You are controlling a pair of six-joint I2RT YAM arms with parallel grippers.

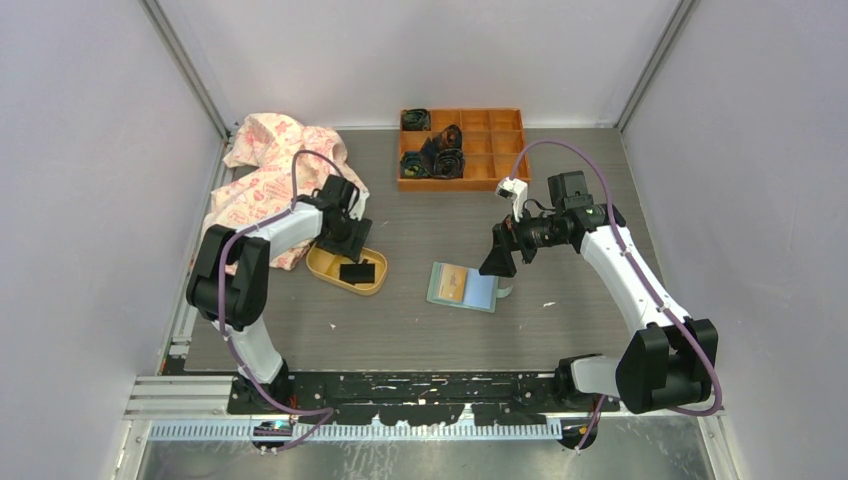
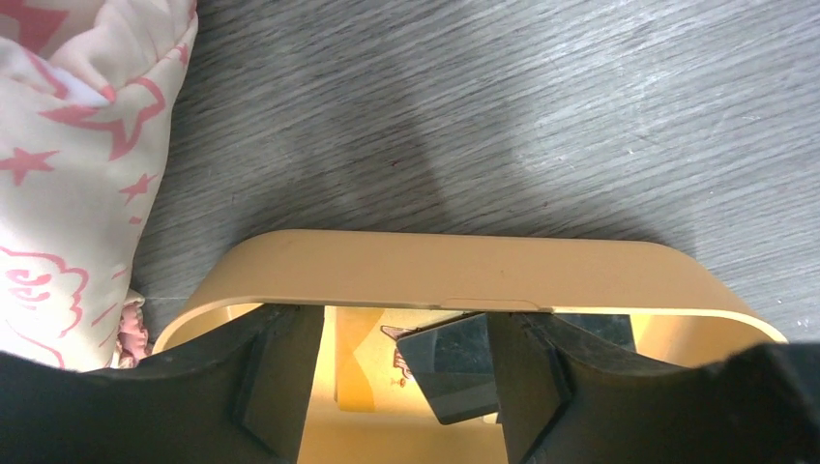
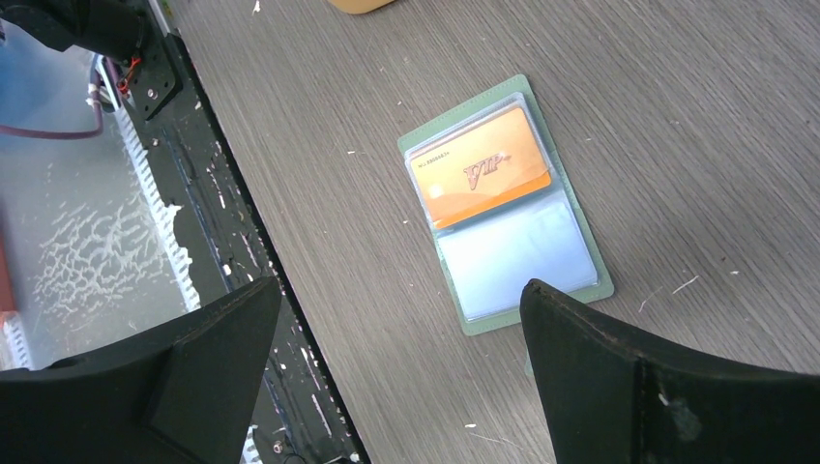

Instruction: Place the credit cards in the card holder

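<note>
A pale green card holder [image 1: 434, 287] lies open on the table, with an orange VIP card [image 3: 481, 168] in its upper part and a white-blue panel below. To the left, a yellow oval tray [image 1: 318, 267] holds a black card [image 1: 357, 273]. The left wrist view also shows a yellow card [image 2: 360, 361] in that tray, partly under a dark card [image 2: 451, 365]. My left gripper is open over the tray, its fingers spread around part of the cards. Apart from the holder and just above its right side, my right gripper hangs open and empty.
Pink-patterned cloth [image 1: 272, 160] is bunched behind and left of the tray. An orange compartment box [image 1: 491, 150] with dark rolled items stands at the back. Bare table separates tray and holder.
</note>
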